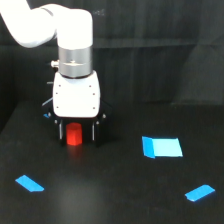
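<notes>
A small red block stands on the black table, left of centre, with its top partly covered by the gripper above it. My gripper points straight down over it. Its dark fingers are spread apart, one on the left of the block and one on the right, and a gap shows at the right. How far forward or back the fingers are from the block is hard to judge.
A flat, light blue patch with a darker blue strip at its left end lies to the right. Blue tape strips mark the table at front left and front right. Dark cloth hangs behind. The front middle is clear.
</notes>
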